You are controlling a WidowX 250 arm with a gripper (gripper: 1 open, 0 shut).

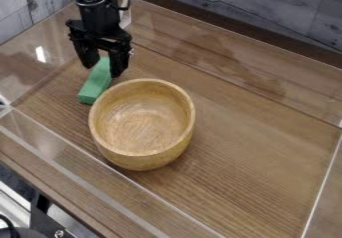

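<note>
The black gripper [99, 50] hangs at the top left, its two fingers parted, over the upper end of a green object [95, 82] lying on the wooden table. Whether the fingertips touch the green object cannot be told. A round tan wooden bowl [142, 124] sits just right of and below the green object.
The wooden table [261, 152] is clear to the right and along the front. A dark cable or object [11, 229] shows at the bottom left corner. The table's edges show at the top and left.
</note>
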